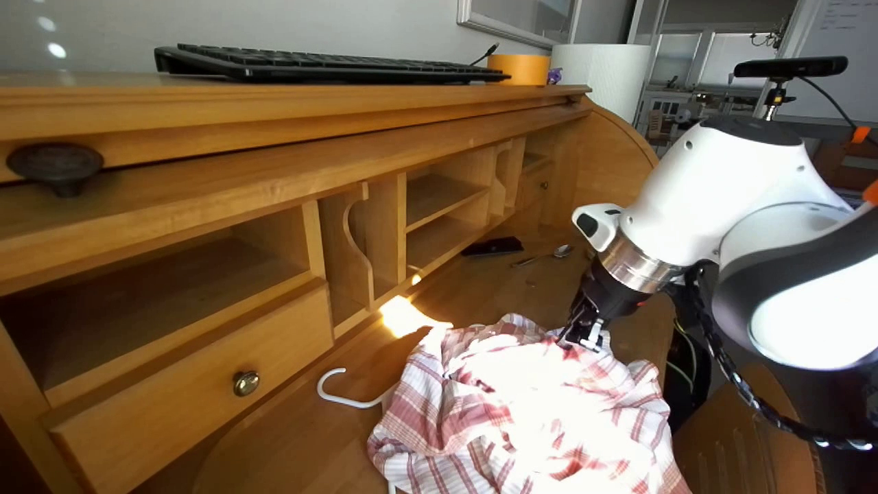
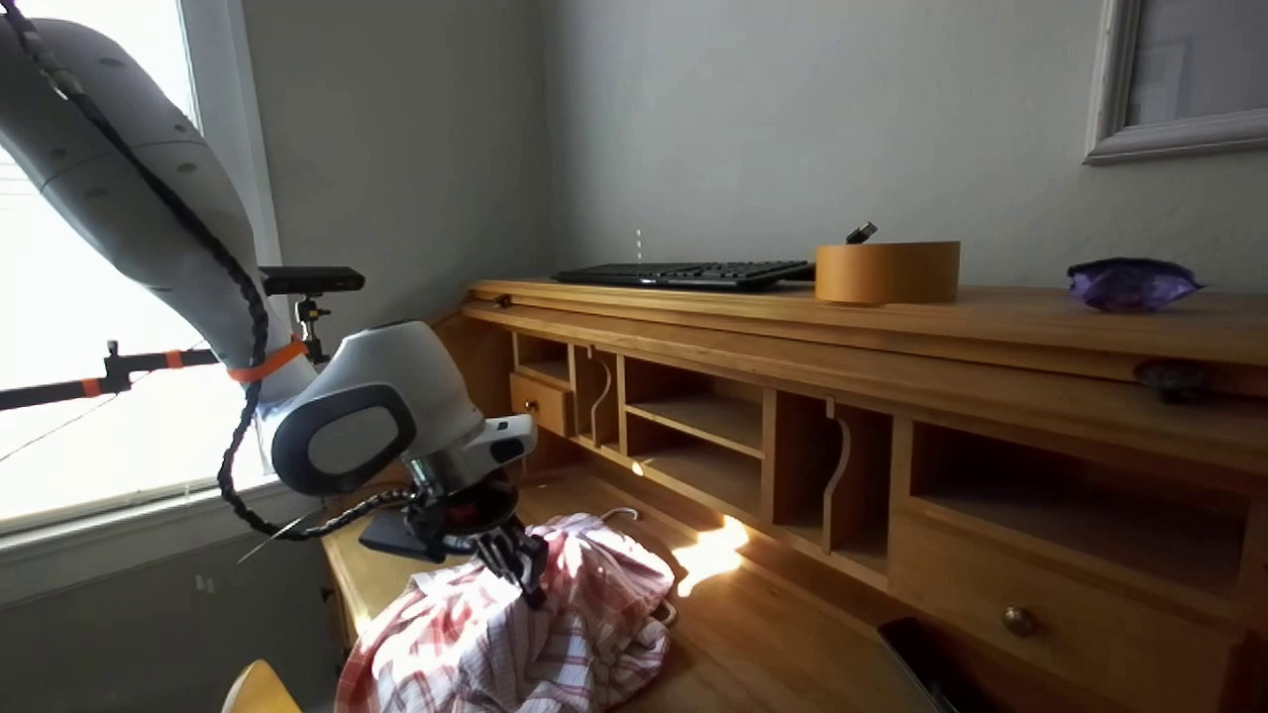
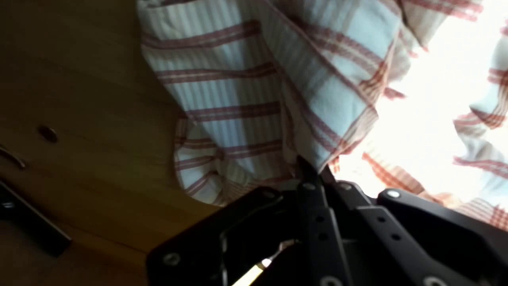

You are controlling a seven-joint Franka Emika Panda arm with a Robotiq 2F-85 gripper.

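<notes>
A crumpled red-and-white checked cloth [image 1: 461, 403] covers the front of the desk, part of it washed out by sunlight. From beneath its left side pokes the hook of a white hanger [image 1: 350, 401]; the remainder is mostly hidden. My gripper is down at the cloth and pointing into it, its fingers closed together. In the wrist view, a fold of the cloth [image 3: 328, 112] narrows to a point right at the fingertips and appears pinched between them. Exterior view 2 has the black fingers [image 2: 519, 560] against the top of the heap.
A row of wooden cubbyholes and drawers [image 1: 193, 383] borders the desk's back. A spoon [image 1: 543, 256] and a dark flat object [image 1: 494, 246] lie beyond the cloth. On the upper ledge rest a keyboard [image 1: 329, 66] and an orange roll [image 1: 520, 68]. Bare desktop lies around the hanger hook.
</notes>
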